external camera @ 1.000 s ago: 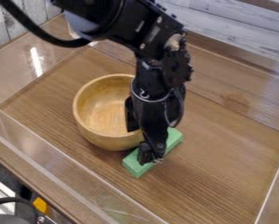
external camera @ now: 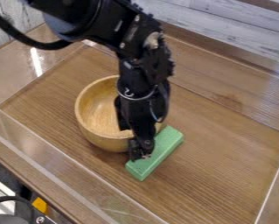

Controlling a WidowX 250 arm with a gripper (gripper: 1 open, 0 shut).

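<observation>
A black robot gripper (external camera: 142,140) hangs in the centre of the camera view, its fingers pointing down over the right edge of a tan wooden bowl (external camera: 97,102) and the left side of a green block (external camera: 156,162). The gripper is open. Its lower fingers hide part of the block's upper left, and whether they touch the block or the bowl is hard to tell. The bowl's interior is partly hidden behind the arm.
The wooden table (external camera: 223,157) is clear to the right and behind. Along the front left runs a clear edge strip, with a yellow object (external camera: 40,205) and cables beyond it. A pale planked wall stands at the back.
The gripper has shifted slightly left and up, toward the bowl, uncovering more of the green block. The bowl and block have moved slightly toward the front right.
</observation>
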